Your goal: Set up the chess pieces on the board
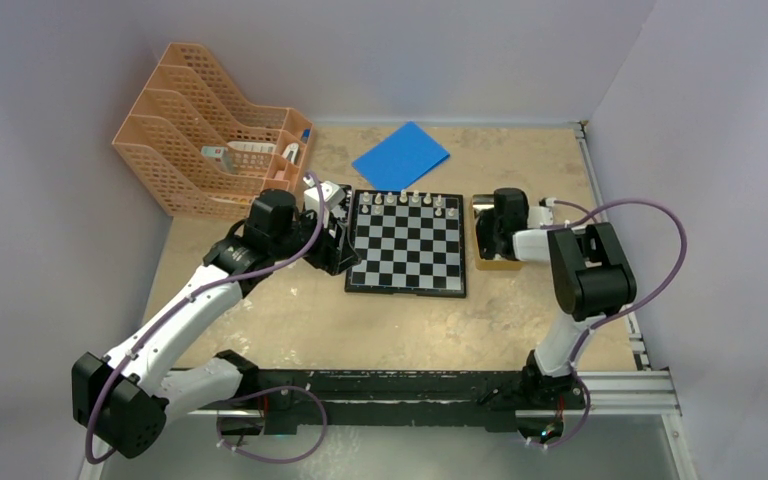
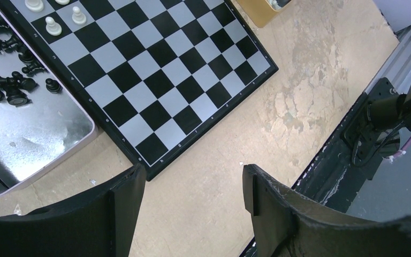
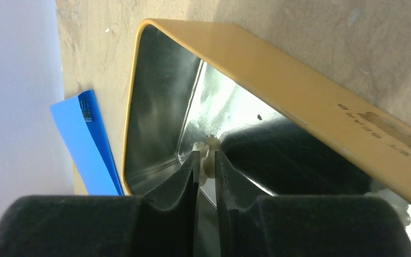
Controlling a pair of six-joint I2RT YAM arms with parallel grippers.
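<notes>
The chessboard (image 1: 407, 255) lies mid-table with white pieces (image 1: 403, 198) along its far side, several more standing one row nearer. In the left wrist view, white pawns (image 2: 53, 26) stand upright near the board's corner. Black pieces (image 2: 2, 81) lie jumbled in a metal tray (image 2: 29, 142) left of the board. My left gripper is open and empty beside the board's near left corner. Inside the yellow-rimmed box (image 3: 235, 51), my right gripper is shut on a small white piece (image 3: 203, 174); its fingers partly hide the piece, so its type is unclear.
Another pale piece (image 3: 398, 206) shows at the right of the box. A blue sheet (image 1: 401, 156) lies behind the board, and an orange organizer (image 1: 185, 125) stands at the back left. The table front (image 1: 400, 330) is clear.
</notes>
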